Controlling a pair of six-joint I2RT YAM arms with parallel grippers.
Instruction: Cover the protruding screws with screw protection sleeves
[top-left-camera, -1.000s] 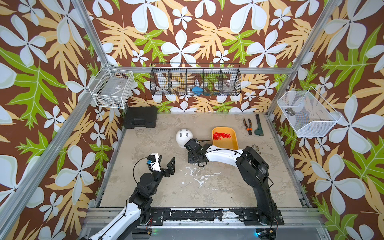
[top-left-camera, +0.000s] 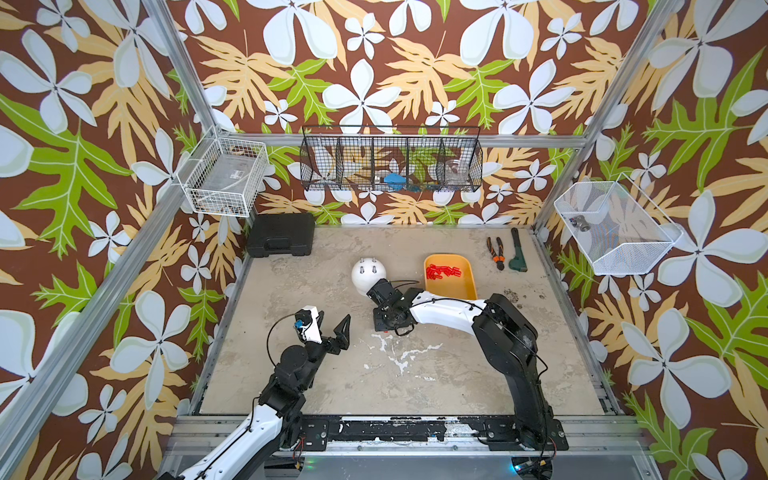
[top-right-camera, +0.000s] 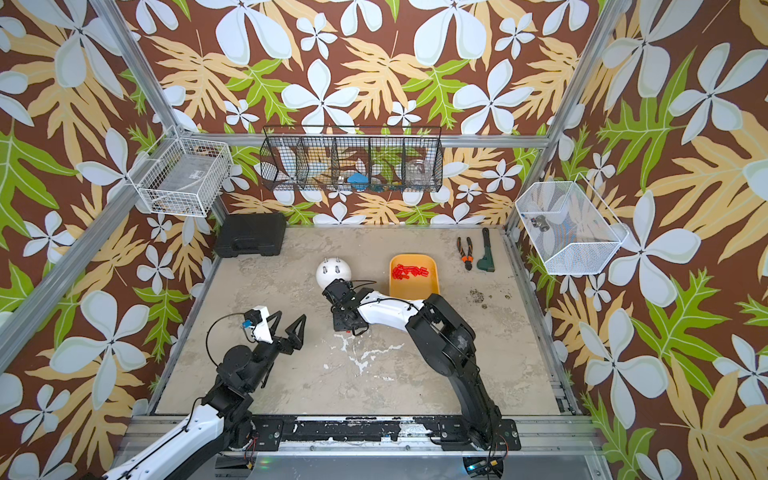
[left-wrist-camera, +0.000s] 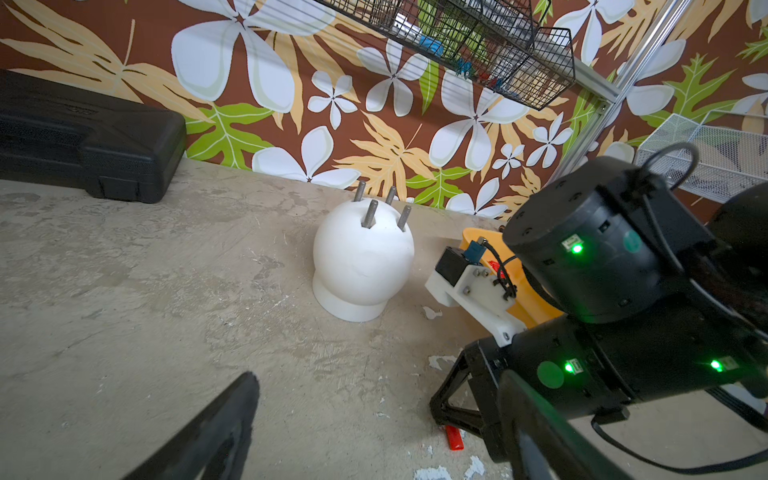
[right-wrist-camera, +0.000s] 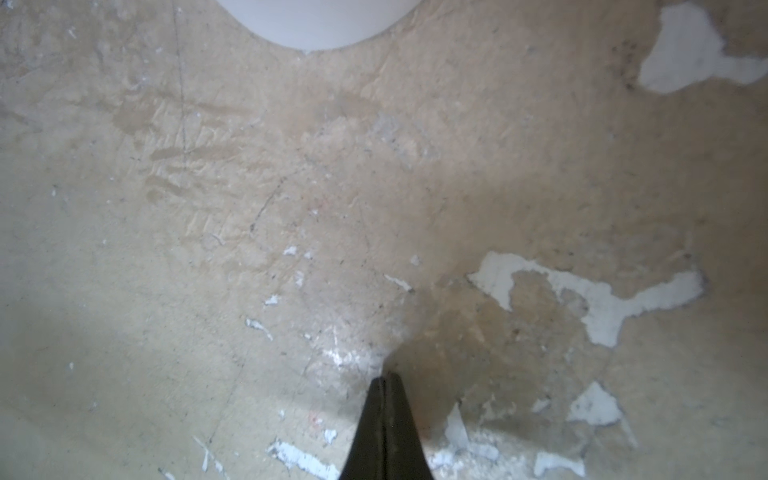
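Note:
A white ball (left-wrist-camera: 364, 260) on a round base stands on the table, several bare metal screws (left-wrist-camera: 369, 213) sticking up from its top. My right gripper is low in front of it, shut, and nothing shows between its fingers in the right wrist view. A red sleeve (left-wrist-camera: 453, 437) appears right by its fingertips in the left wrist view; whether it touches them I cannot tell. More red sleeves (top-left-camera: 442, 272) lie in the yellow bin (top-left-camera: 469, 289). My left gripper is open and empty, left of the right one.
At the back left lies a black case (top-left-camera: 280, 234). Pliers (top-left-camera: 496, 253) and a green-handled tool (top-left-camera: 517, 250) rest at the back right. Wire baskets hang on the frame above. The left and front table areas are clear.
The right gripper has shifted very slightly, and a bit of red now shows under it. The left arm, the ball and the bin stay where they were.

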